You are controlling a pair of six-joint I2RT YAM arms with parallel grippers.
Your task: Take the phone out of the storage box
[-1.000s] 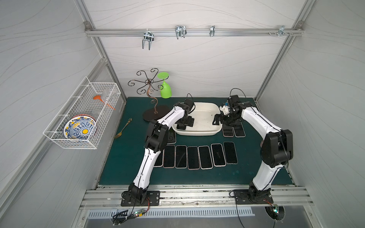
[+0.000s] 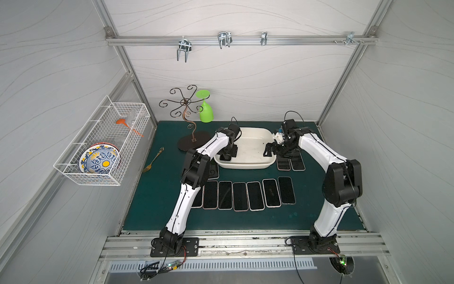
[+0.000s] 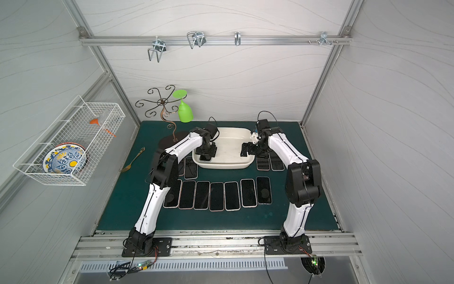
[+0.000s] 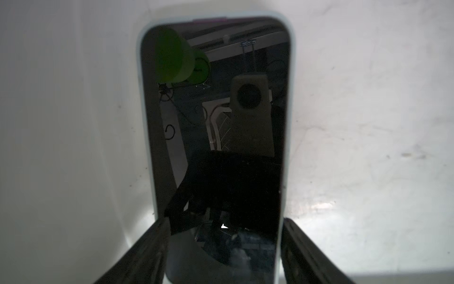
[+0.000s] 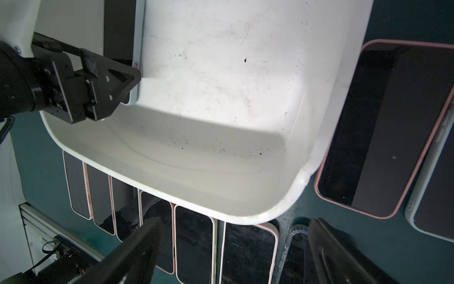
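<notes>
The white storage box (image 2: pixel 253 144) sits at the middle back, holding a black-screened phone (image 4: pixel 217 132) with a pale rim at its left part. My left gripper is over that phone, fingers part open at either side of its lower end; whether they touch it is unclear. In the right wrist view the left gripper hides part of the phone (image 5: pixel 118 33). My right gripper stands open over the box's right side, nothing between its fingers.
Several phones (image 2: pixel 240 196) lie in a row in front of the box, others (image 5: pixel 378 132) at both sides. A dark metal stand (image 2: pixel 194 140) with a green glass (image 2: pixel 206 113) stands back left; a wire basket (image 2: pixel 61 168) hangs at left.
The right arm has shifted slightly left. The left gripper has moved very slightly around the phone in the box.
</notes>
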